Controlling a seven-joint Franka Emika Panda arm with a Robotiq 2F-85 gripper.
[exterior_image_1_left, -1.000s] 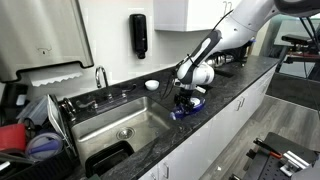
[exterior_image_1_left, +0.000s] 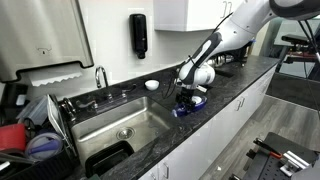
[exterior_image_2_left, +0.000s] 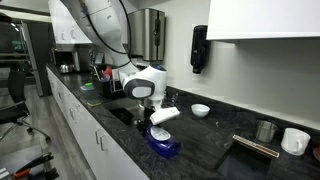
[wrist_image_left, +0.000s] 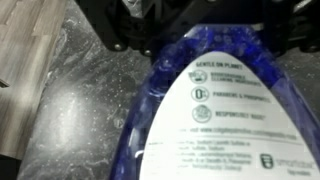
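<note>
A translucent blue bottle with a white printed label (wrist_image_left: 225, 120) fills much of the wrist view. My gripper is shut on its upper end, and the dark fingers lie on both sides of it at the top of that view. In exterior view 2 the blue bottle (exterior_image_2_left: 163, 147) is low over the counter near its front edge, below the white arm. Whether it touches the counter cannot be told. In exterior view 1 the gripper (exterior_image_1_left: 184, 98) is small and dark, with blue (exterior_image_1_left: 180, 111) showing beneath it.
The sink (exterior_image_1_left: 125, 132) lies beside the arm, with a tall faucet (exterior_image_1_left: 101, 78) behind it. A white bowl (exterior_image_2_left: 200, 110) stands near the wall. A metal cup (exterior_image_2_left: 265, 131), a white mug (exterior_image_2_left: 295, 141) and a dark tray (exterior_image_2_left: 250, 158) occupy the counter's other end.
The arm shifted very slightly over the last second; the gripper stays at about the same place above the counter, with the blue bottle beneath it.
</note>
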